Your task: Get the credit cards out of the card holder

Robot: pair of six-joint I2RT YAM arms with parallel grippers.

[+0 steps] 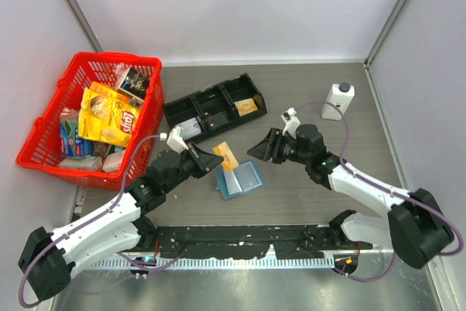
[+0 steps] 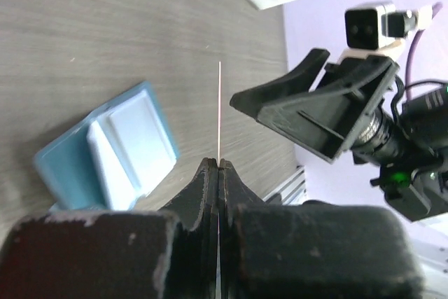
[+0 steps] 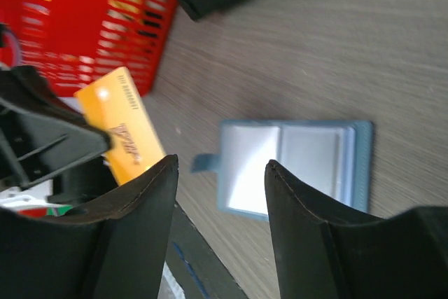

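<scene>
A yellow-orange card [image 3: 120, 125] is raised above the table, pinched at one edge by my left gripper [image 1: 206, 159]. From the left wrist it shows edge-on, as a thin pale line [image 2: 220, 110] rising from the closed fingertips. Below it, the blue card holder [image 1: 240, 180] lies spread open on the table; its clear pockets look pale, with one white flap [image 2: 115, 166] standing up. To the right of the card and above the holder is my right gripper [image 1: 266, 152], its fingers apart with nothing between them.
Behind the holder stands a black three-compartment tray [image 1: 216, 109], with a white item in the left compartment and a yellow one in the right. A full red basket [image 1: 149, 118] is at left, a white bottle [image 1: 338, 101] at back right. The table's right side is clear except for the white bottle.
</scene>
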